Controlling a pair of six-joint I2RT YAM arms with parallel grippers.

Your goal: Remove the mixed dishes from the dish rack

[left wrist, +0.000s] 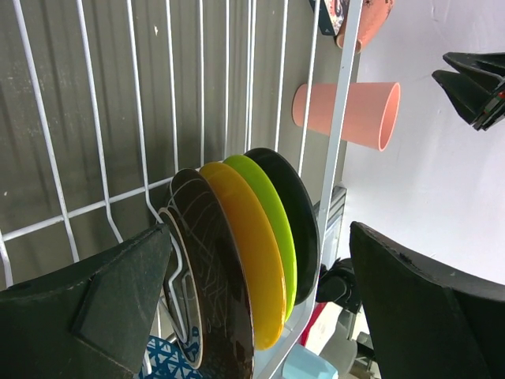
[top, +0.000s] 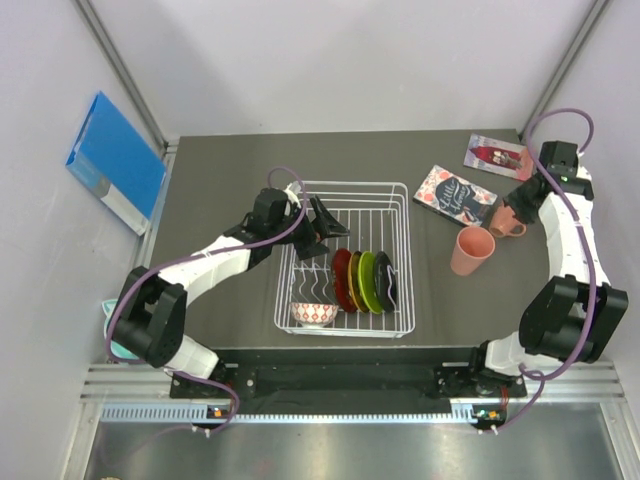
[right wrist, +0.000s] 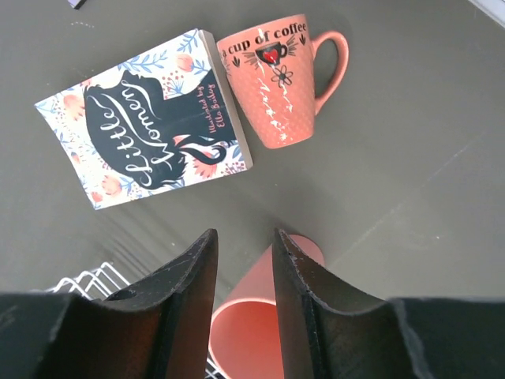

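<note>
The white wire dish rack holds upright plates in dark red-brown, yellow, green and black, plus a patterned bowl. My left gripper hangs open over the rack, nothing between its fingers. At the right, my right gripper is raised above the table, fingers part open and empty. Below it are a tall pink cup and a printed coral mug beside a floral book.
A printed card lies at the back right. A blue folder is at the left wall. The table is clear at back left and front right.
</note>
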